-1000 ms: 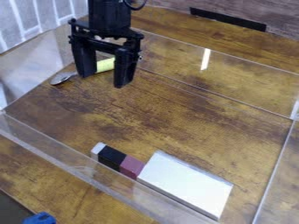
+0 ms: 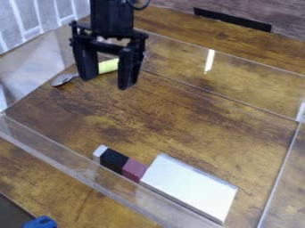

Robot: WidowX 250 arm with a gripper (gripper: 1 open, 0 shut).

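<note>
My black gripper (image 2: 106, 69) hangs at the upper left of the wooden tray floor, its two fingers apart and pointing down, nothing visible between them. Behind it lie a pale yellow-green object (image 2: 107, 66) and a small silver spoon-like item (image 2: 64, 79), both partly hidden by the gripper. At the lower middle a black-and-maroon block (image 2: 117, 162) lies against a white rectangular slab (image 2: 188, 189).
Clear plastic walls (image 2: 71, 175) border the wooden area (image 2: 179, 107), whose middle and right are free. A blue object (image 2: 39, 222) sits at the bottom left corner, outside the walls.
My gripper has shifted very slightly and looks a little blurred now. The objects on the wood have not moved.
</note>
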